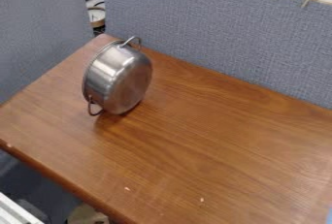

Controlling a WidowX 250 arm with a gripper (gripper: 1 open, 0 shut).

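A steel pot (119, 80) with two loop handles stands tipped on its side at the left part of the wooden table, one handle at the top, the other low at the front left. My arm and gripper are out of the camera view.
Grey padded walls (220, 29) border the table at the back and left. The middle and right of the tabletop are clear. The table's edge drops away at the lower left.
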